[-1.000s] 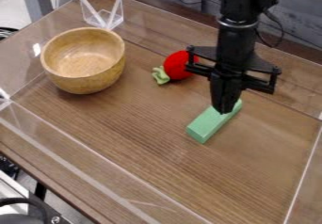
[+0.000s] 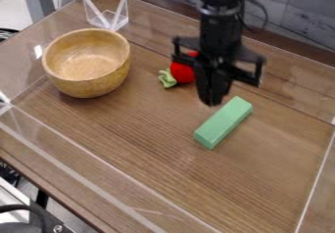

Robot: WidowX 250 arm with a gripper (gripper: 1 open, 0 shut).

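The black gripper [image 2: 217,76] is shut above the middle of the table [image 2: 131,149], with nothing visible between its fingers. A red round object [image 2: 186,70] with a small green piece [image 2: 174,76] sits behind it, partly hidden by the arm. A flat green bar [image 2: 222,121] lies on the table in front of the gripper, to its right.
A tan bowl [image 2: 88,62] sits at the upper left, with a clear plastic item [image 2: 106,12] behind it. A wall runs along the back right. The front and right of the table are otherwise clear.
The gripper has moved back and slightly left, away from the green bar and nearer the red object, uncovering more of the bar.
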